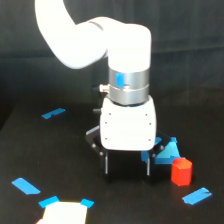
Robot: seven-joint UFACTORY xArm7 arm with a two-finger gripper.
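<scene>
My gripper (pixel 128 174) hangs over the dark table near the middle of the camera view. Its two thin fingers are spread wide, with nothing visible between them. A red block (pixel 181 171) rests to the right of the fingers, clear of them. Just behind it is a blue piece (pixel 169 151), partly covered by the gripper's white body, so its full shape cannot be made out.
Blue tape strips mark the table at the right (pixel 196 196), far left (pixel 53 113) and near left (pixel 26 186). A cream-coloured object (pixel 65 213) is cut off by the bottom edge. The left of the table is mostly bare.
</scene>
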